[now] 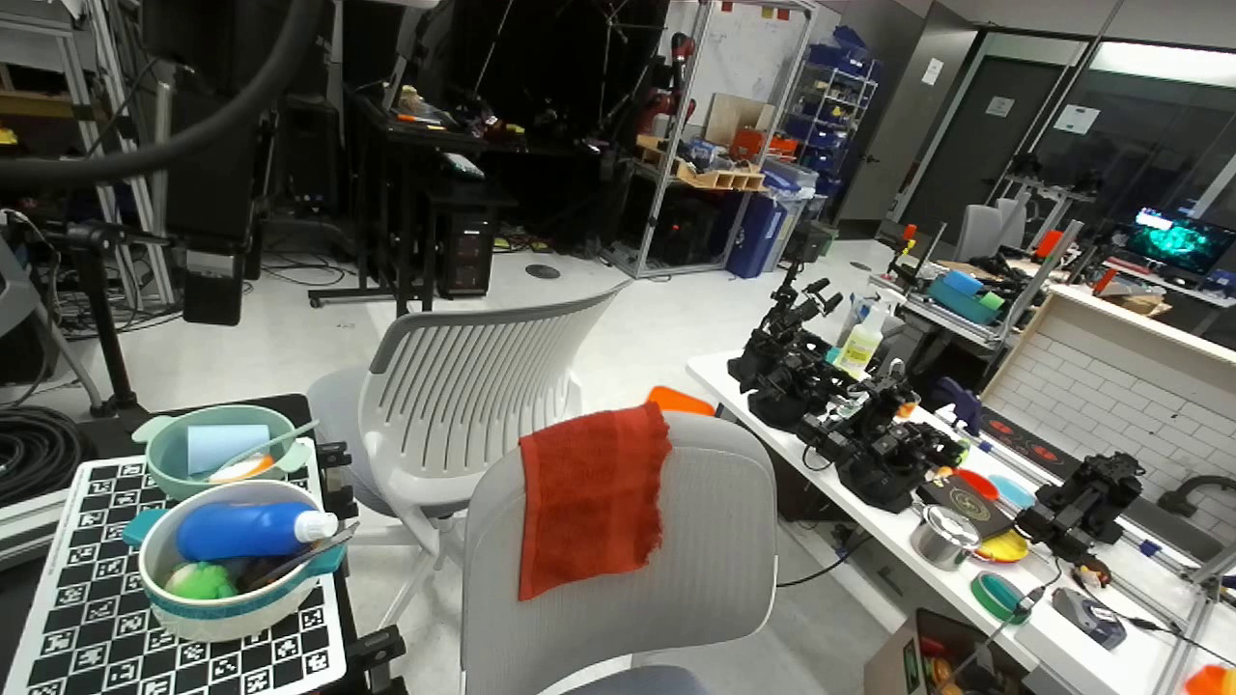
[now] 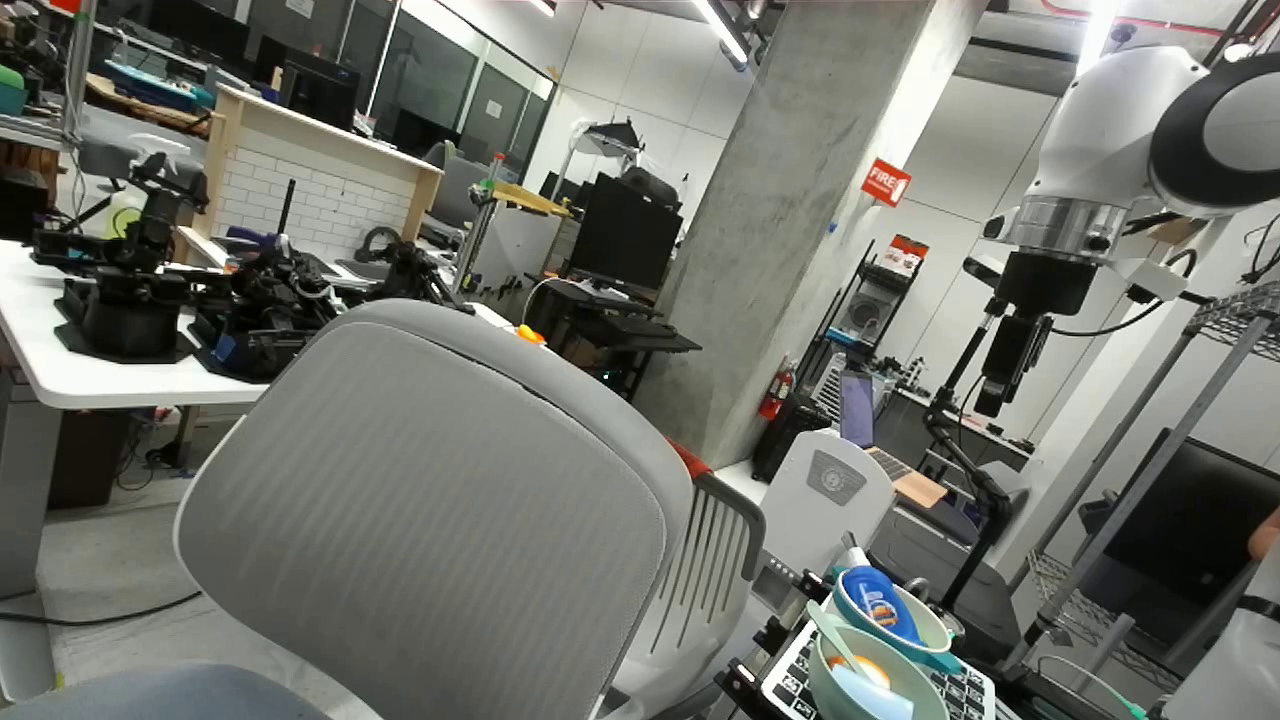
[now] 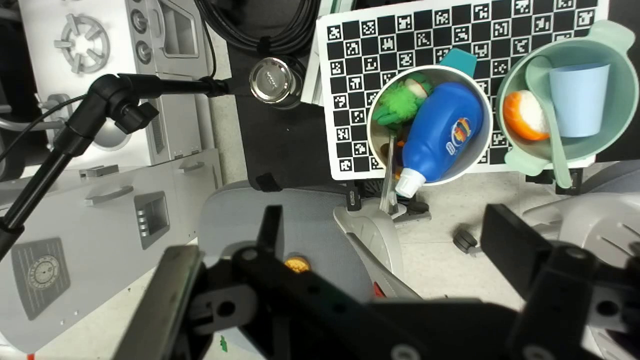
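My gripper is open in the wrist view, its two dark fingers wide apart with nothing between them. Ahead of it, on the checkered board point(image 3: 354, 45), stands a white bowl with teal handles point(image 3: 480, 141). Inside that bowl lie a blue bottle with a white cap point(image 3: 441, 129), a fuzzy green toy point(image 3: 399, 103) and a metal utensil point(image 3: 390, 174). To its right, a pale green bowl point(image 3: 618, 123) contains a light blue cup point(image 3: 579, 99), an orange-and-white item point(image 3: 525, 114) and a green spoon point(image 3: 558, 150). In exterior view 2 the gripper point(image 2: 993, 402) hangs well above the bowls.
Grey chairs point(image 1: 620, 556) stand beside the board, one with a red cloth point(image 1: 593, 498) over its back. A toy kitchen stove point(image 3: 108, 45), a black jointed stand point(image 3: 114, 99) and a metal-lidded jar point(image 3: 273, 81) are on the wrist view's left. Black cable point(image 3: 288, 36) lies coiled behind the jar.
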